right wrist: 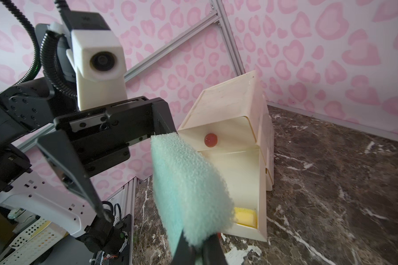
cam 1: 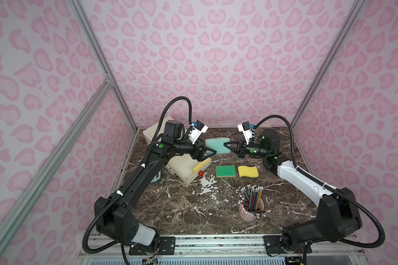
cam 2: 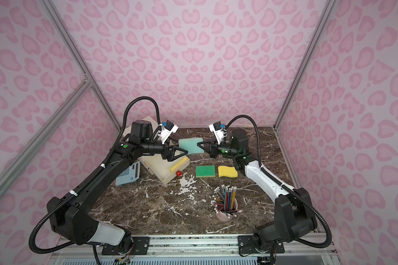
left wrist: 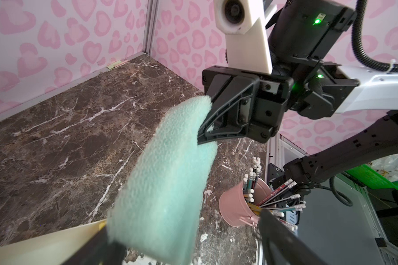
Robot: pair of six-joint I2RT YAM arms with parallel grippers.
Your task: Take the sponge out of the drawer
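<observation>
A light teal sponge (cam 1: 217,144) is up in the air between the two arms, in front of the white drawer (cam 1: 183,168). My right gripper is shut on its right end, with both fingers close together at the bottom of the right wrist view. My left gripper stands wide open, its blurred fingers apart at either side of the sponge's left end. That end hangs between them or very close; contact is unclear. Inside the pulled-out drawer a yellow sponge (right wrist: 244,216) lies near the front.
On the marble table lie a green sponge (cam 1: 225,171) and a yellow wavy sponge (cam 1: 248,171); the red ball (cam 1: 201,173) is the drawer's knob. A pink cup (cam 1: 247,214) of pencils stands nearer the front, and a calculator (cam 2: 128,173) is at the left.
</observation>
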